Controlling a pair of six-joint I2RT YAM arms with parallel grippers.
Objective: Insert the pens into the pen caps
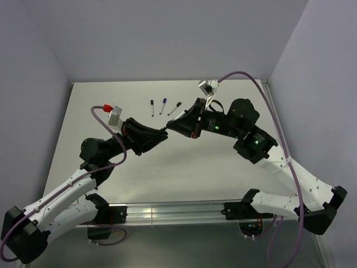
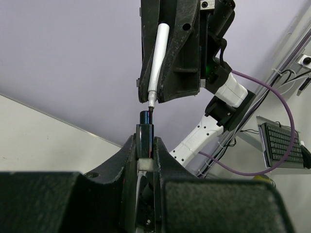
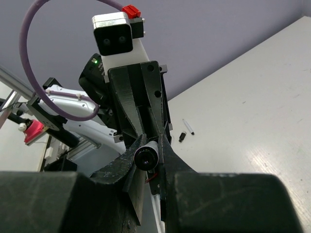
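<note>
In the left wrist view a black pen cap (image 2: 145,136) stands upright between the fingers of my left gripper, which is shut on it. Above it, my right gripper is shut on a white pen (image 2: 158,58). The pen's dark tip points down at the cap's mouth; whether it has entered cannot be told. From the top view, the left gripper (image 1: 165,131) and the right gripper (image 1: 169,124) meet almost tip to tip over the table. The right wrist view shows the pen's round dark end (image 3: 146,156) facing the camera, between the fingers.
Farther back on the white table (image 1: 217,173) lie a black-ended pen (image 1: 152,108), a blue-ended pen (image 1: 163,105) and another black-ended pen (image 1: 174,108). Clear surface surrounds them. Walls (image 1: 167,39) enclose the back and sides.
</note>
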